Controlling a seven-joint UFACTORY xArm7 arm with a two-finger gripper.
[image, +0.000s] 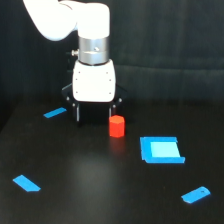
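A small red block (117, 126) stands on the dark table, left of a blue-edged pale square (162, 150). My gripper (94, 118) hangs under the white hand at the left of centre, pointing down. Its dark fingers are spread wide and nothing shows between them, so it looks open. The block is by the right finger, outside the gap; whether they touch cannot be made out against the dark background.
Blue tape strips lie at the back left (55, 113), front left (26, 184) and front right (196, 195). The front middle of the table is bare. Behind hangs a dark curtain (165, 50).
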